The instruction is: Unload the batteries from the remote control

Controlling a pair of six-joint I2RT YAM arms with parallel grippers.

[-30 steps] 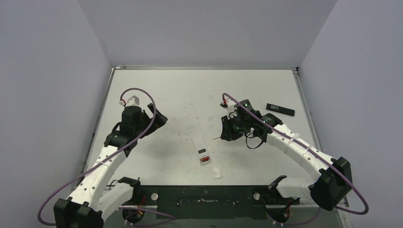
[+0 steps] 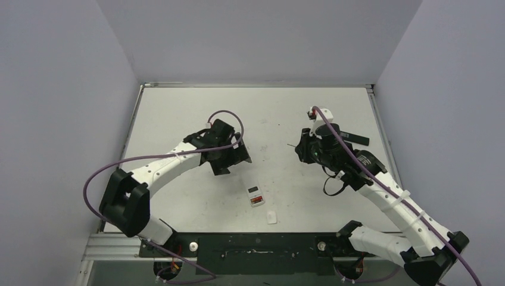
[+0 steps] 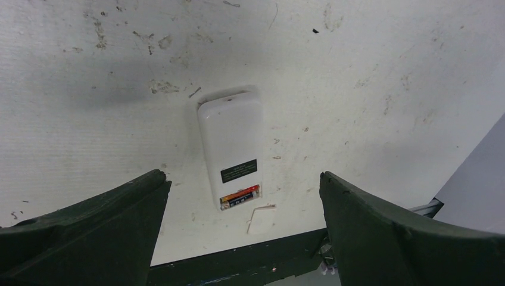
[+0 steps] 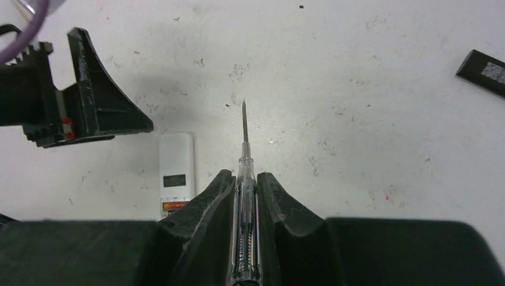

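The white remote control [image 3: 231,140] lies back side up on the table, its battery compartment uncovered. Two batteries [image 3: 240,197], one orange-red and one dark, sit side by side in that compartment. A small white cover [image 2: 271,217] rests on the table beside the remote's battery end. My left gripper is open above the remote, with its fingers well apart and nothing between them. To the right, clear of the remote, my right gripper is shut on a thin screwdriver with a clear handle [image 4: 245,161], its metal tip pointing ahead.
A black box-like object [image 2: 354,137] lies at the right rear of the table, close to the right arm. Most of the white table [image 2: 274,107] is bare. Grey walls [image 2: 440,107] bound it at the back and sides.
My left gripper has swung rightward from the left side until it is near the remote. The right gripper has moved right and back with the screwdriver. The remote and cover have stayed put.
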